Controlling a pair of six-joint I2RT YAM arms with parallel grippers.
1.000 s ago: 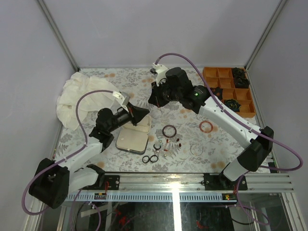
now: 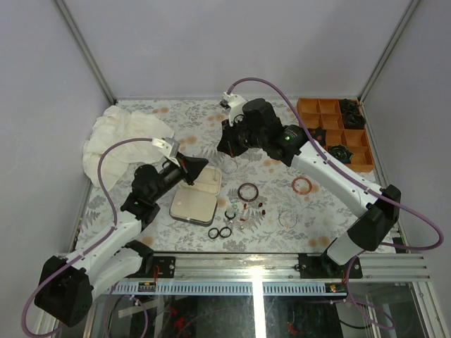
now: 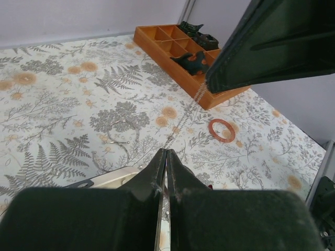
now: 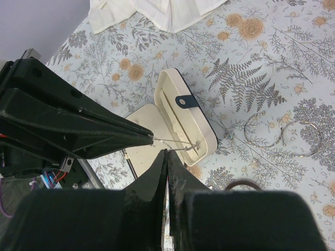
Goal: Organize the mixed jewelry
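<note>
A thin silvery chain (image 3: 182, 123) spans the gap between my two grippers. My left gripper (image 2: 206, 163) is shut on the chain beside the open cream jewelry box (image 2: 192, 204). Up and to the right, my right gripper (image 2: 232, 155) is also shut, with the chain at its tip. In the right wrist view, thin strands (image 4: 180, 149) run between the left fingertips and the right ones, in front of the box. On the cloth lie a dark bracelet (image 2: 248, 192), an orange-red ring (image 2: 301, 185), black rings (image 2: 225, 232) and small red pieces (image 2: 245, 213).
A wooden compartment tray (image 2: 308, 105) with dark pouches stands at the back right. White cloth (image 2: 116, 141) lies bunched at the left. Thin silver hoops (image 4: 282, 141) rest on the patterned tablecloth. The cloth's back middle is clear.
My left gripper has drawn back to the left, widening its gap from the right gripper. The right arm and the jewelry on the table stay put.
</note>
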